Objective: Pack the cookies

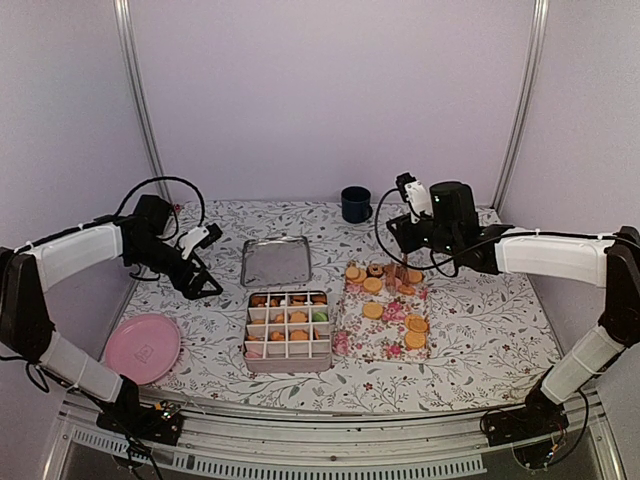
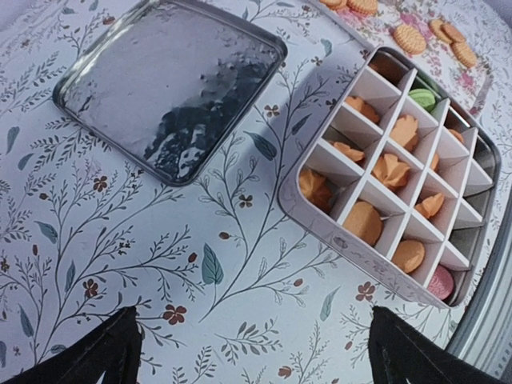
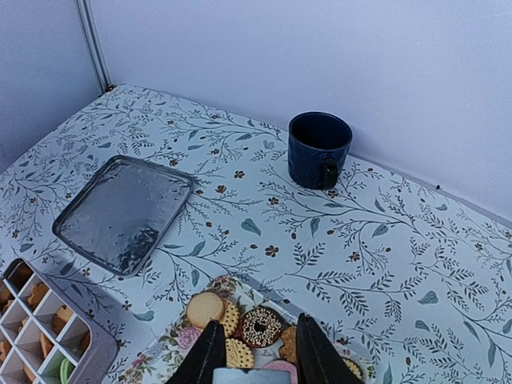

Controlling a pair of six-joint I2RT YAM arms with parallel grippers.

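Observation:
The compartment box [image 1: 289, 365] stands front centre, several cells holding cookies, among them a green one [image 2: 422, 98] and a pink one [image 2: 440, 282]. Loose cookies [image 1: 372, 310] lie on the floral mat [image 1: 360, 345] to its right. My right gripper is over the mat's back part, shut on a pale object [image 3: 252, 376] mostly cut off by the frame's lower edge. Below it are a dark ring cookie [image 3: 262, 326] and a pale round cookie [image 3: 206, 309]. Off to the left, my left gripper hangs open and empty above bare tablecloth.
A metal tray [image 1: 276, 263] lies behind the box. Farther back stands a dark blue mug [image 1: 356, 205], close to the wall. At the front left is a pink plate [image 1: 143, 349]. Free tablecloth lies right of the mat.

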